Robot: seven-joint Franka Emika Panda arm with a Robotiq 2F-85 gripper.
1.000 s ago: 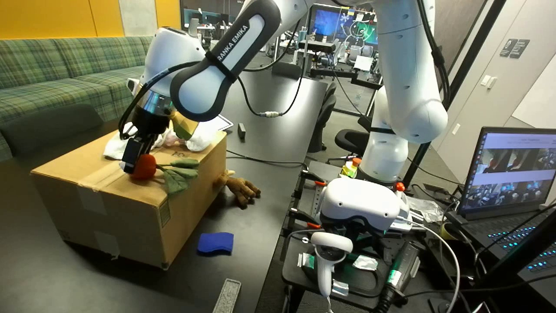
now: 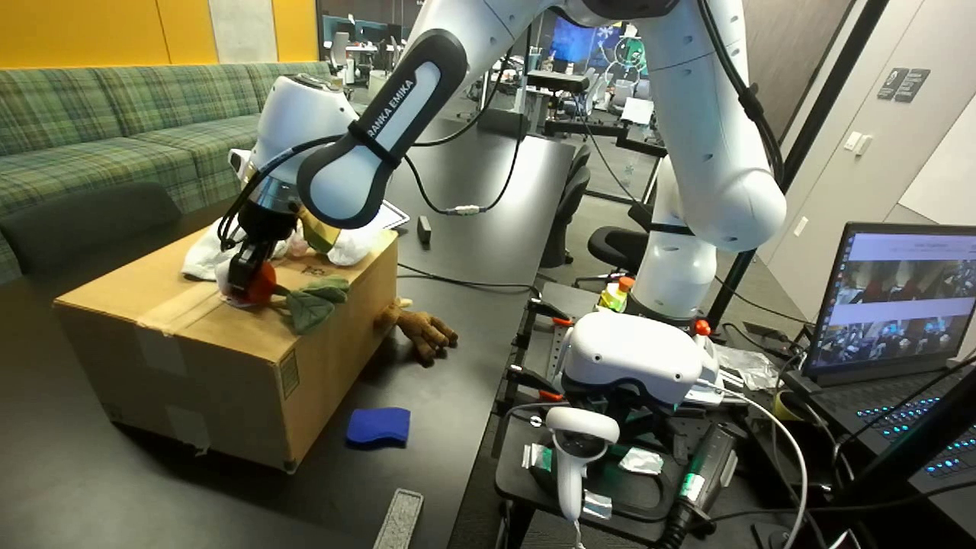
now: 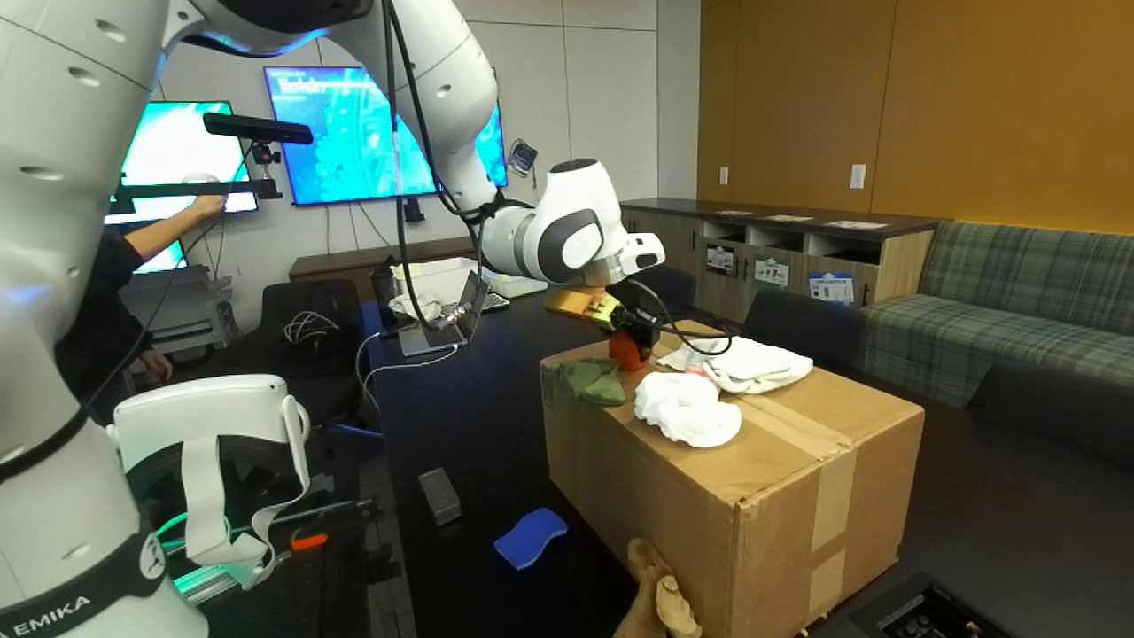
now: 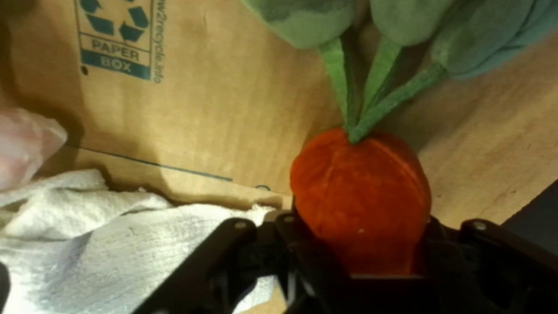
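Observation:
A plush vegetable with a round red body (image 4: 361, 193) and green leaves (image 4: 408, 21) lies on top of a cardboard box (image 2: 197, 338). My gripper is lowered over it, one finger on each side of the red body in the wrist view. The fingers stand part way apart; whether they press on the plush cannot be told. From the second exterior view, the gripper (image 3: 629, 338) reaches down at the box's far side, with the red body (image 3: 628, 352) just below it. The leaves (image 2: 316, 302) droop over the box edge in the first exterior view.
White cloths (image 3: 744, 365) and a white bundle (image 3: 688, 409) lie on the box close to the gripper. A yellow object (image 3: 582, 304) appears behind. On the table are a blue piece (image 2: 377, 426), a grey block (image 2: 399, 520) and a brown plush (image 2: 422, 331) against the box.
My gripper has come down lower around the red body and turned more upright. The arm's forearm has sunk a little. The leaves have shifted slightly.

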